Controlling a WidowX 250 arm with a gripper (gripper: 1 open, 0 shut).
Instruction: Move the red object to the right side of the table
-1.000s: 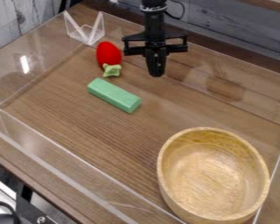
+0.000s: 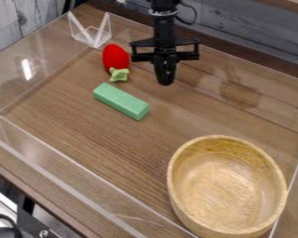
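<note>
The red object (image 2: 115, 57) lies on the table toward the back left, and a small yellow-green piece (image 2: 119, 74) touches its near end. My black gripper (image 2: 166, 76) points down to the right of the red object, with a gap of bare wood between them. Its fingers are dark and small here, so their opening cannot be made out. Nothing is seen held in it.
A green block (image 2: 120, 101) lies in front of the red object. At the near right stands a large yellow bowl (image 2: 178, 191). A clear plastic V-shaped piece (image 2: 89, 33) sits at the back left corner. The table's right side behind the bowl is clear.
The arm's upper parts have shifted very slightly over the last second. The red object, green block and bowl have stayed where they were.
</note>
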